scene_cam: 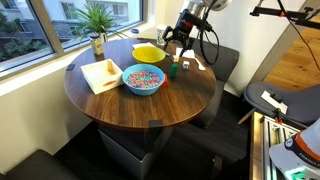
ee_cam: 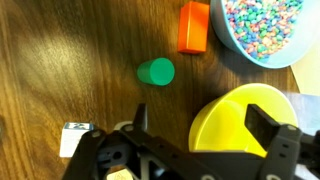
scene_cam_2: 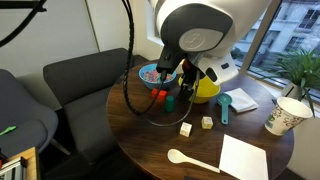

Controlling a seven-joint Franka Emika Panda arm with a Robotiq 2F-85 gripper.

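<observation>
Below my open gripper in the wrist view lies the round wooden table [scene_cam: 180, 98]. A green cylinder [ee_cam: 156, 71] stands just ahead of the fingers, touched by neither. Near the upper edge an orange block [ee_cam: 194, 27] sits against a blue bowl [ee_cam: 240, 45] full of colourful bits. The yellow bowl [ee_cam: 220, 125] is partly covered by the right finger. To the left finger's side lies a small white-topped block [ee_cam: 74, 139], with a pale block [ee_cam: 119, 174] mostly hidden by the gripper. The yellow bowl shows between the fingers.
A white spoon [scene_cam_2: 193, 160], a white sheet [scene_cam_2: 243, 157], a teal utensil [scene_cam_2: 225, 107] and a patterned cup [scene_cam_2: 287, 115] are on the table. A white tray [scene_cam: 101, 76] and a plant [scene_cam: 97, 20] stand farther off. The table's near side is clear.
</observation>
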